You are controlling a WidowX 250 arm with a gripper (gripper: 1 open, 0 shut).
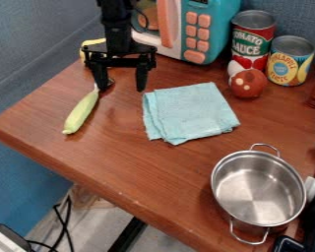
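My black gripper [121,71] hangs over the back left of the wooden table, its fingers spread apart and pointing down, just above and beside the metal upper end of a utensil with a pale green handle [82,110]. Nothing shows between the fingers. A yellow object [90,45] is mostly hidden behind the arm. A folded light blue cloth [189,113] lies to the right of the gripper.
A steel pot [258,192] stands at the front right. A toy microwave [193,25], a tomato sauce can [250,39], a second can [287,61] and a tomato [248,84] line the back. The front middle of the table [134,172] is clear.
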